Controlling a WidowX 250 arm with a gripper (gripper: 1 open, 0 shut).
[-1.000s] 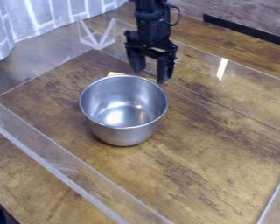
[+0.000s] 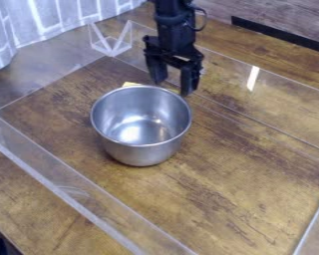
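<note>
A medium-sized steel bowl (image 2: 140, 134) stands on the wooden table. Just behind it hangs my black gripper (image 2: 171, 75), its fingers pointing down near the bowl's far rim. Two fingers appear apart, and whether anything sits between them is hard to make out. A small yellow object (image 2: 131, 86) lies at the bowl's back left, partly hidden by it.
Wooden table (image 2: 242, 169) is clear to the right and front. A white wire-like object (image 2: 112, 40) is at the back left, near a white curtain (image 2: 29, 20). Clear panels border the left and right.
My gripper has shifted very slightly. The bowl and yellow object have not moved.
</note>
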